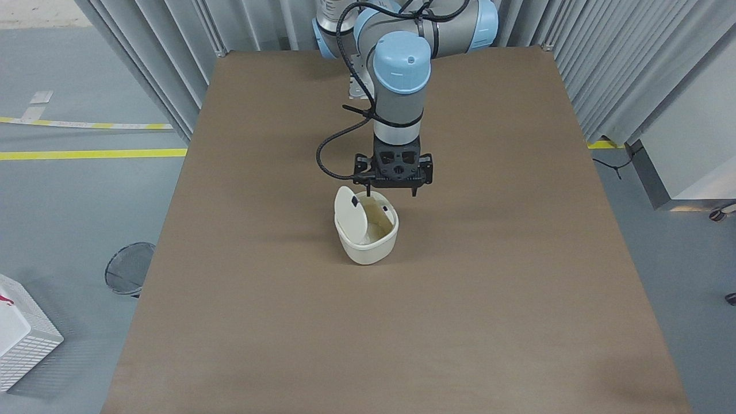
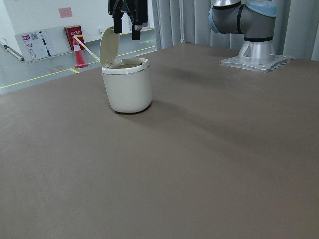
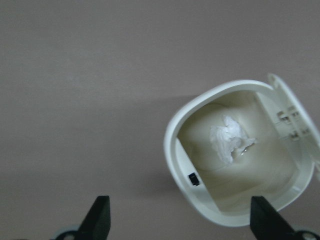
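A white bin (image 1: 365,248) with its lid (image 1: 350,215) raised stands on the brown table (image 1: 483,290). A crumpled white tissue (image 3: 229,140) lies inside it in the wrist view. My gripper (image 1: 391,192) is above the bin's back rim, its fingers apart and nothing between them. In the left view the gripper (image 2: 127,27) hangs just over the bin, beside the upright lid.
The table is otherwise bare, with free room all round the bin. The robot's base (image 2: 256,59) stands at the table's back, with grey curtains behind it.
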